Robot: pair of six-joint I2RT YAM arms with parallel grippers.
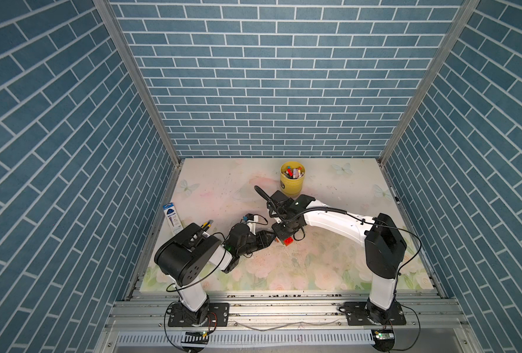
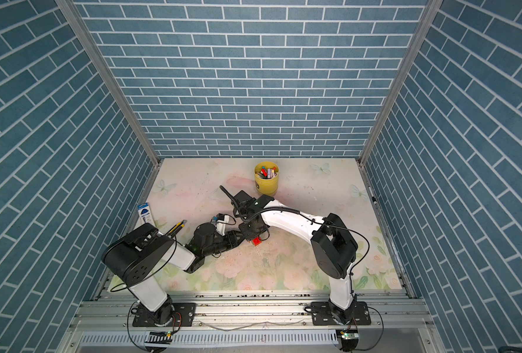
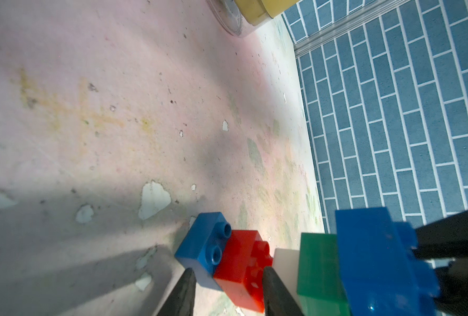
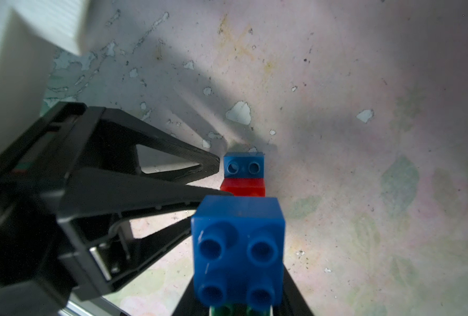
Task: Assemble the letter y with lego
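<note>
A stack of blue (image 4: 237,221), green (image 3: 321,268) and white bricks is between the fingers of my right gripper, close above the table. Beside it lie a small blue brick (image 3: 197,242) and a red brick (image 3: 239,268), touching, with red also showing in the top views (image 1: 288,241). My left gripper is low beside these bricks, its black fingertips at the bottom of the left wrist view; whether it holds the red brick cannot be told. How firmly the right fingers close on the stack is hidden.
A yellow bucket of bricks (image 1: 291,183) stands behind the arms. A blue-and-white package (image 1: 172,216) and tools (image 1: 209,224) lie at the left. The table (image 1: 343,264) is clear at the front right.
</note>
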